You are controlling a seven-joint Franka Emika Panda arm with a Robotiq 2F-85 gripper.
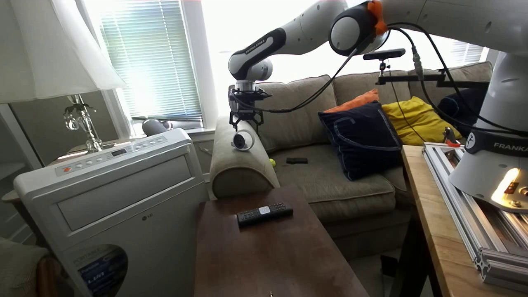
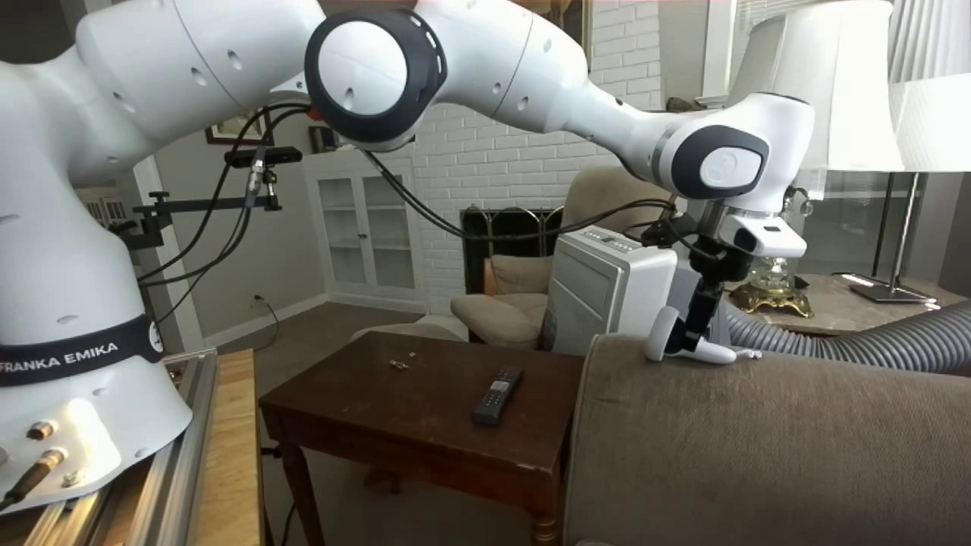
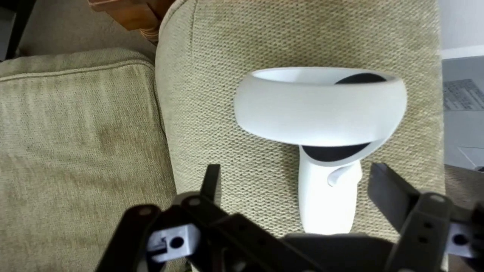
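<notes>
A white VR controller (image 3: 322, 108) with a broad ring and a short handle lies on the sofa's armrest (image 3: 272, 40). In the wrist view its handle reaches down between the open fingers of my gripper, and its ring lies ahead of them. Bare fabric shows between the handle and each finger. The same controller (image 1: 243, 140) appears in exterior view 1 just under the gripper (image 1: 247, 128). From the other side, in exterior view 2, the gripper (image 2: 689, 346) points down at the armrest, partly covering the controller (image 2: 662, 333).
A remote (image 1: 265, 213) rests on the brown table (image 1: 262, 262) beside the armrest. On the sofa seat lie a second dark remote (image 1: 297, 160) and a yellow-green ball (image 1: 272, 161). A white LG air conditioner (image 1: 128, 198) stands close to the armrest; a grey hose (image 2: 819, 338) runs behind it.
</notes>
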